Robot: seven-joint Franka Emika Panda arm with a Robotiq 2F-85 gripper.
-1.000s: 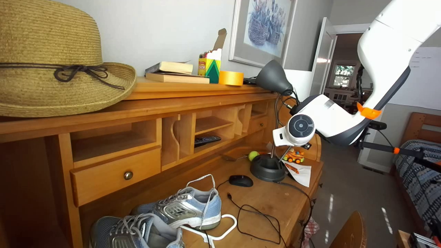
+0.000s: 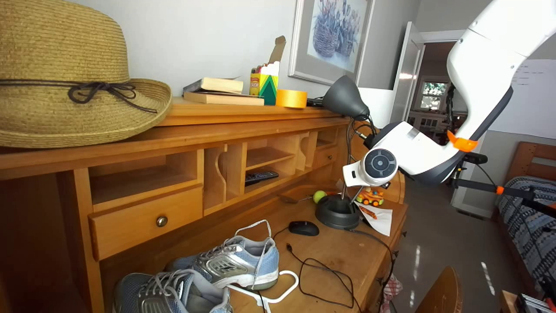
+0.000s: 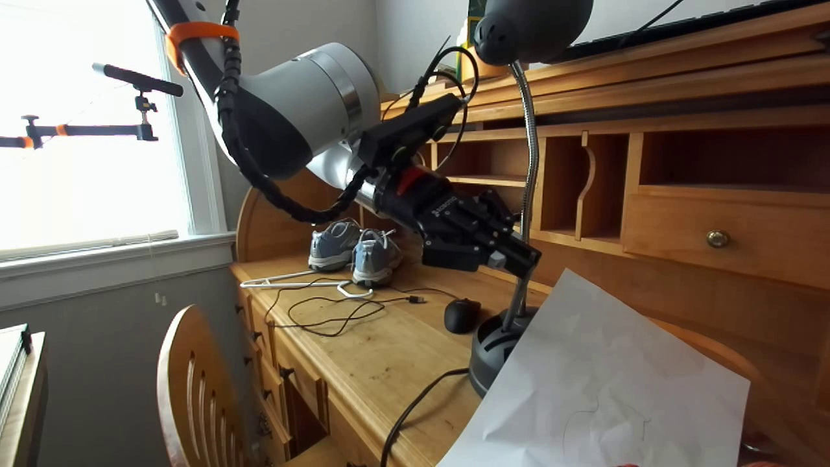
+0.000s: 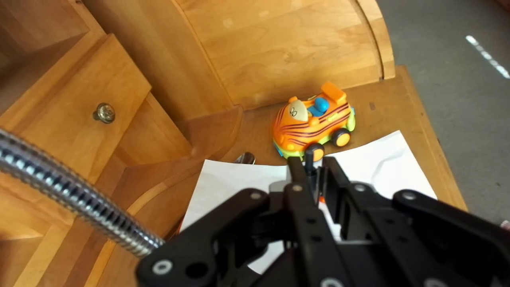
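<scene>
My gripper is shut on a thin dark upright object (image 4: 309,158), its small end showing between the fingertips; what it is, I cannot tell. Beyond the fingers, in the wrist view, an orange striped toy car (image 4: 310,122) stands on the desk behind a white sheet of paper (image 4: 234,176). In exterior view 2 the gripper (image 3: 525,261) hangs above the desk, close to the lamp's metal stem (image 3: 531,155). An orange item (image 2: 368,213) lies on the paper in exterior view 1. The fingers cover part of the sheet.
The lamp base (image 2: 337,213) and its flexible neck (image 4: 81,191) crowd the arm. A black mouse (image 2: 303,228), a tennis ball (image 2: 319,196), loose cable (image 2: 333,271) and shoes (image 2: 234,261) occupy the desk. Bare wood shows between mouse and front edge.
The arm has shifted slightly to the left and its forearm sits a little lower in exterior view 1. The things on the desk have not moved.
</scene>
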